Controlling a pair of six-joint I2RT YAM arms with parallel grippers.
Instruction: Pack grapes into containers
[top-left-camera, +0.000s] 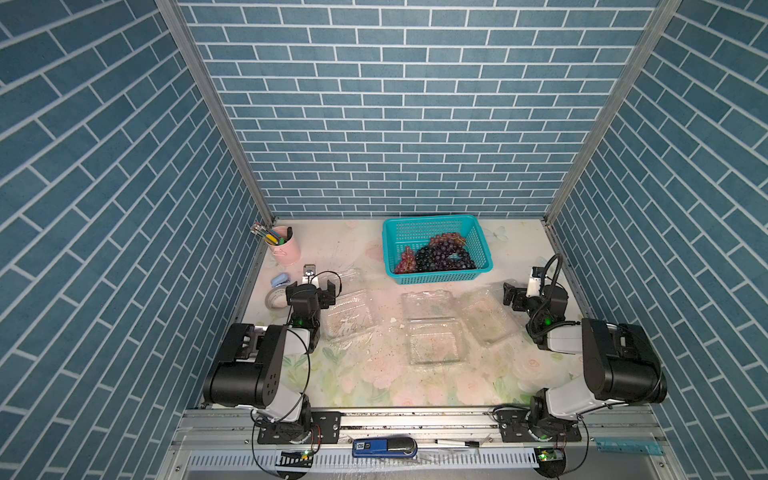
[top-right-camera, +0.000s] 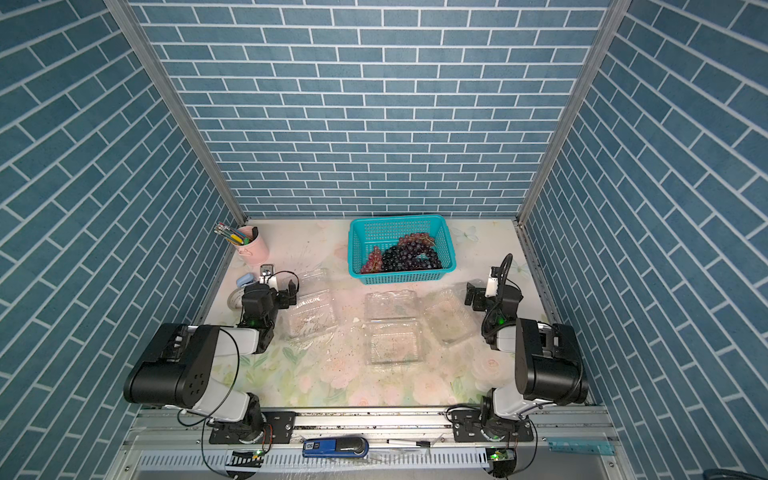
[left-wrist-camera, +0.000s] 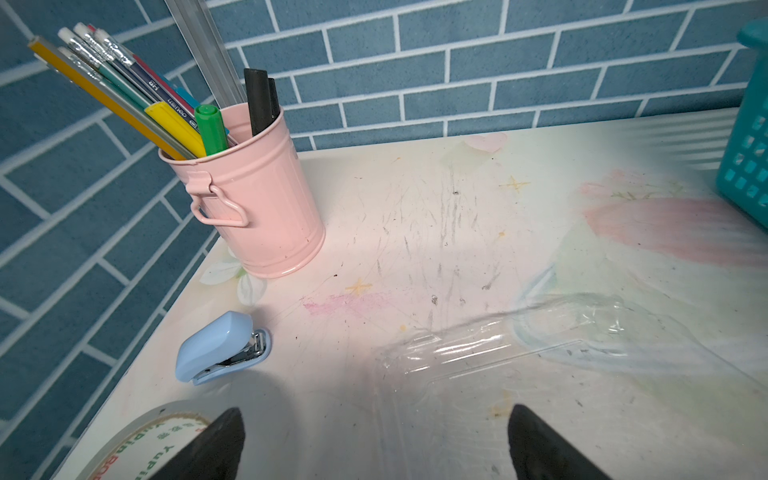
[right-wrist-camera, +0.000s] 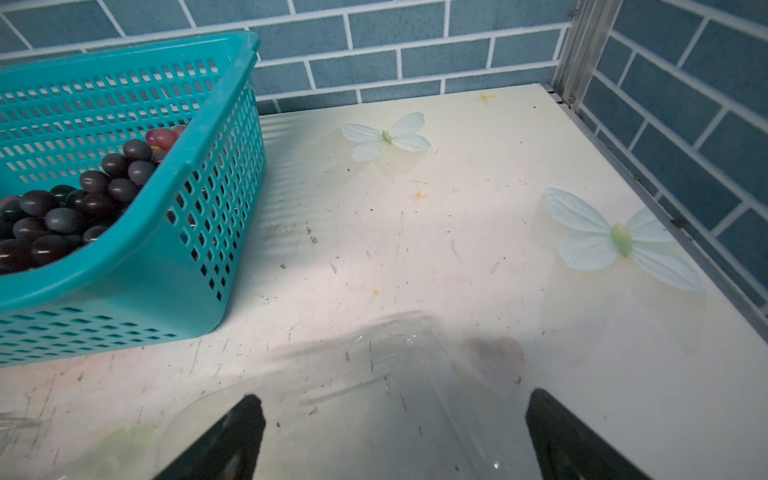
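Observation:
Dark and red grapes (top-left-camera: 444, 254) lie in bunches inside a turquoise basket (top-left-camera: 402, 278) at the back middle of the table. Clear plastic containers stand in front of it: a left one (top-left-camera: 348, 314), a middle one with its tray (top-left-camera: 434, 342) and lid (top-left-camera: 427, 304) laid open, and a right one (top-left-camera: 489, 316). Beside the left container my left gripper is open, nothing between its fingers. My right gripper also stands open and empty, at the right container's outer side. Both are well apart from the grapes.
A pink pencil cup (left-wrist-camera: 268, 200), a blue stapler (left-wrist-camera: 222, 348) and a tape roll (left-wrist-camera: 148, 448) occupy the left side. The table's front strip and back right corner are clear. Brick-patterned walls close in the back and sides.

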